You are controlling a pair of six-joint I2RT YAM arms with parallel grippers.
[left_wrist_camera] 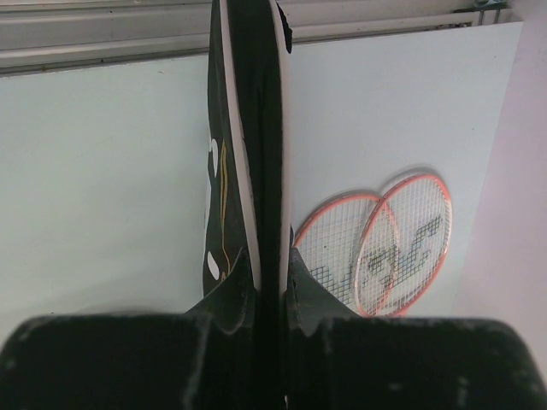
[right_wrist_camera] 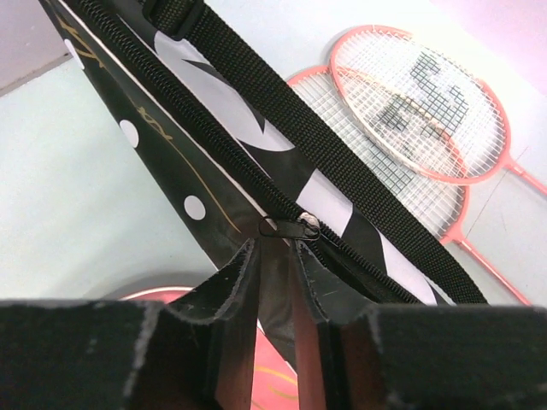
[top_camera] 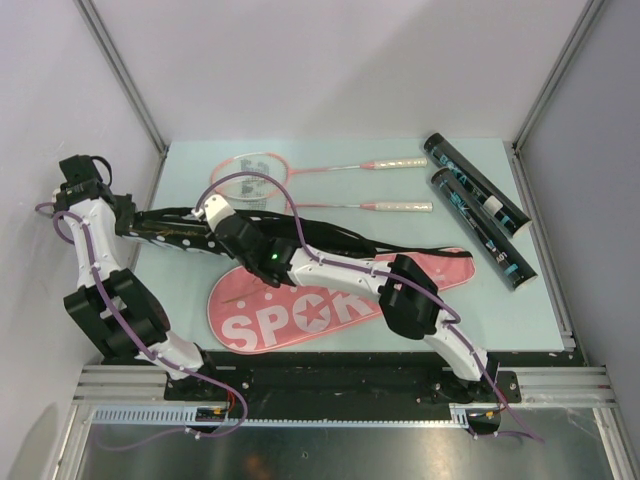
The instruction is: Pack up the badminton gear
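Observation:
The long black badminton bag (top_camera: 330,238), with white dots, stretches across the table, partly over a separate pink SPORT cover. At the table's left edge my left gripper (top_camera: 128,215) is shut on the bag's end; in the left wrist view the black fabric (left_wrist_camera: 259,145) runs up between its fingers. My right gripper is over the bag's zipper, its fingers partly open with a narrow gap. A black zipper pull (right_wrist_camera: 289,229) lies at its fingertips; whether it sits between them I cannot tell. The bag's strap (right_wrist_camera: 325,149) runs alongside the zipper.
Two pink-framed rackets lie behind the bag, with pale handles, one farther back (top_camera: 400,163) and one nearer (top_camera: 400,206). Two black shuttlecock tubes, one upper (top_camera: 478,185) and one lower (top_camera: 484,228), rest at the right. Bare table (top_camera: 500,320) shows at the front right.

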